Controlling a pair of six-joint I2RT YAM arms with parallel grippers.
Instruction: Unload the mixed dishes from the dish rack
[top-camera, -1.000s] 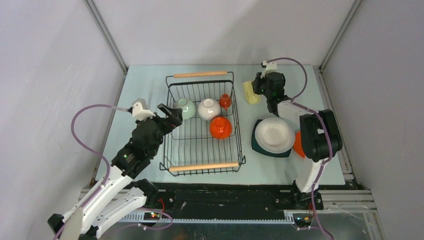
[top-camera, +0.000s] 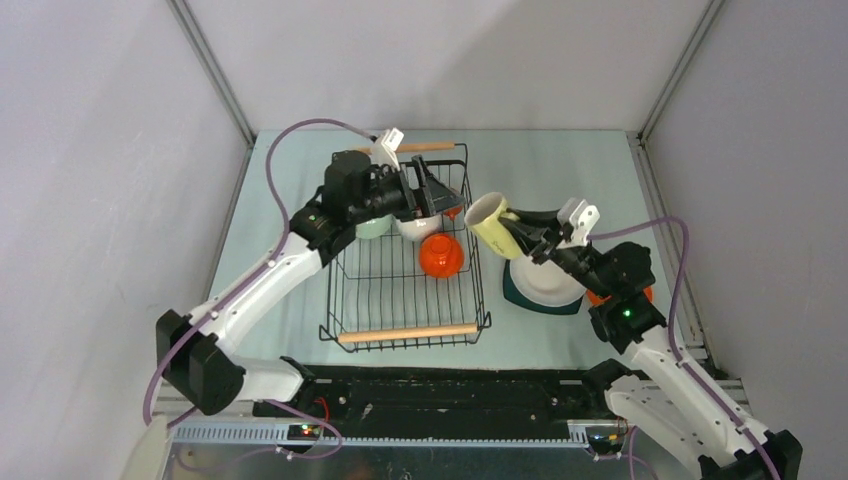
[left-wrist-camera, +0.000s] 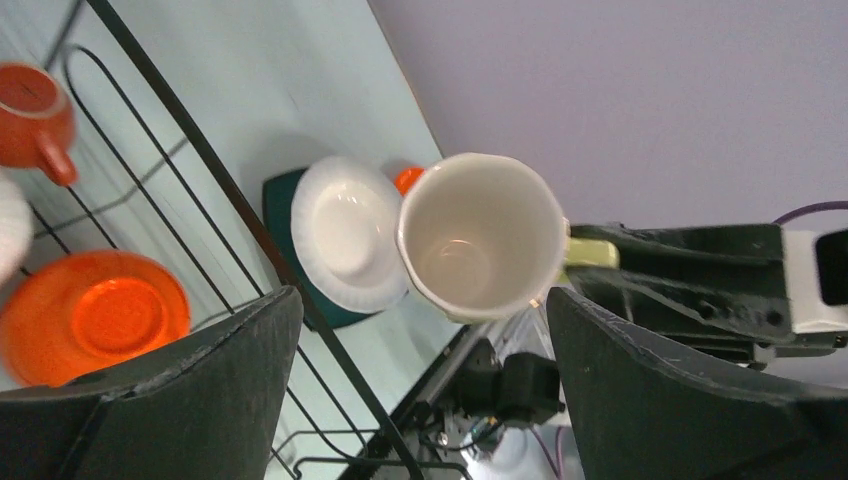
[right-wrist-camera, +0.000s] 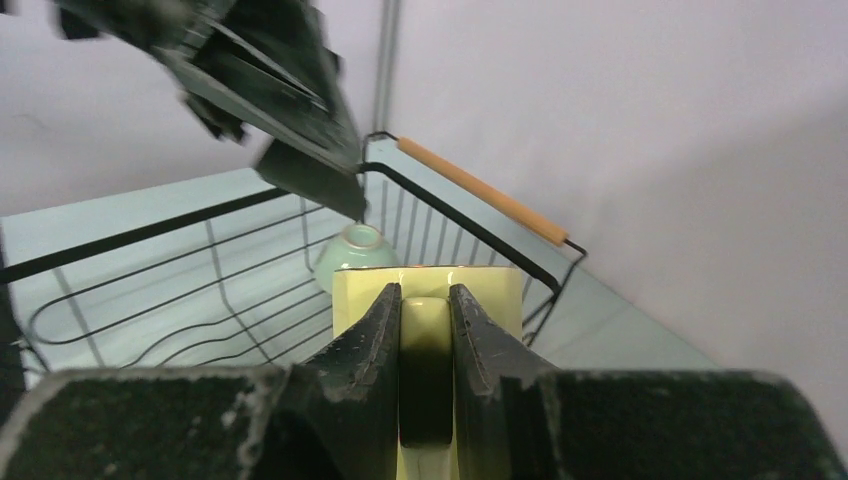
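Note:
A yellow mug hangs tilted in the air right of the rack, with my right gripper shut on its handle. Its pale inside faces the left wrist camera. Over the rack's right back part, my left gripper stands open, fingers apart, the mug beyond them. The wire dish rack holds an orange bowl, a white bowl, a pale green bowl and a small orange cup. In the top view the left gripper partly covers the small cup and the white bowl.
A white plate lies on a dark green square dish right of the rack. Beside them an orange dish is mostly covered by the right arm. The back right of the table is clear.
My right gripper has lifted the yellow mug and brought it left toward the rack, tipping it. The left gripper has moved right across the rack toward the mug.

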